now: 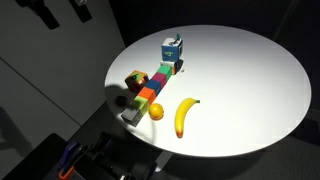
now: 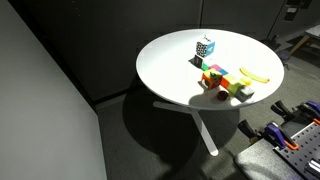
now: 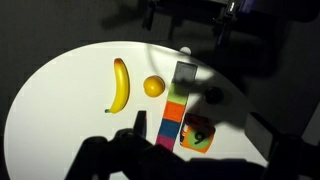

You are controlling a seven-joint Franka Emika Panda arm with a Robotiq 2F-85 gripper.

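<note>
High above the table, my gripper (image 1: 66, 14) hangs with its two fingers well apart and nothing between them. In the wrist view the dark fingers (image 3: 258, 132) flank the lower part of the picture. A row of coloured blocks (image 1: 153, 87) runs along the white round table, from a grey block (image 1: 130, 117) near the edge to a green one (image 1: 165, 71). Beside the row lie an orange ball (image 3: 154, 86) and a yellow banana (image 3: 121, 85). Across the row from them sits a multicoloured cube (image 3: 197, 132). Past the far end stands a blue and white box (image 2: 205, 46).
A small dark round object (image 3: 214, 95) rests near the table edge, by the cube. The white table (image 1: 245, 85) is bare over a wide area beyond the banana. Dark floor surrounds it, and the robot's base hardware (image 1: 75, 158) is close by the near edge.
</note>
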